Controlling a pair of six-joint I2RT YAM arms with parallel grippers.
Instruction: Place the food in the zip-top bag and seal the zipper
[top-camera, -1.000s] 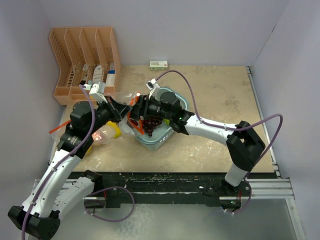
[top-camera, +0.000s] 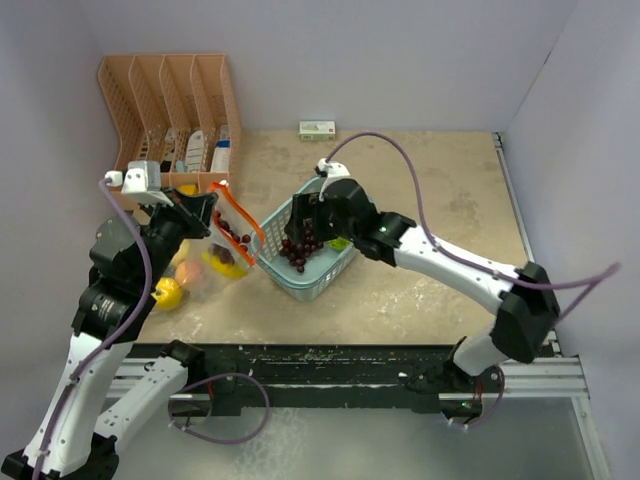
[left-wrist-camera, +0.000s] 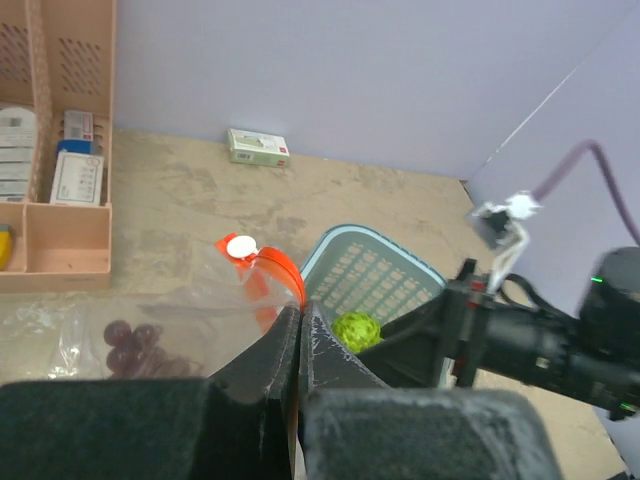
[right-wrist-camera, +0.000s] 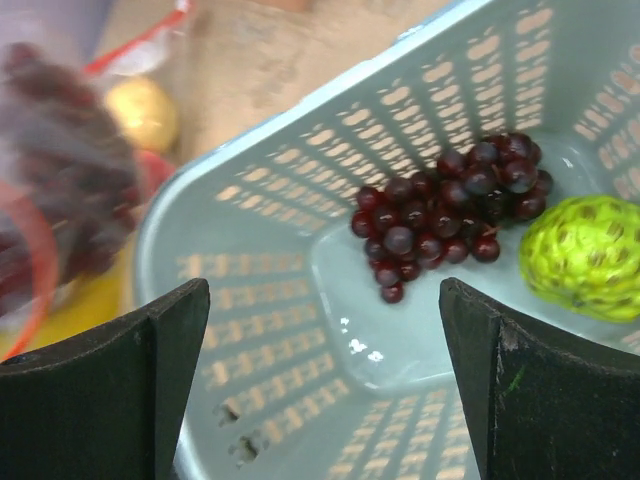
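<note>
My left gripper is shut on the edge of the clear zip bag (left-wrist-camera: 170, 330), lifted left of the basket; its orange zipper (top-camera: 236, 208) rims it. Grapes (left-wrist-camera: 130, 350) and yellow fruit (top-camera: 170, 293) show inside. My right gripper is open over the light blue basket (top-camera: 308, 287), which holds grapes (right-wrist-camera: 430, 215) and a green vegetable (right-wrist-camera: 580, 258), with nothing between its fingers.
A peach compartment rack (top-camera: 122, 95) with small items stands at the back left. A small box (top-camera: 316, 130) lies against the back wall. The right part of the worktop is clear.
The left arm has drawn left with the bag, away from the basket. My right gripper has come away from the bag's orange zipper and sits over the basket.
</note>
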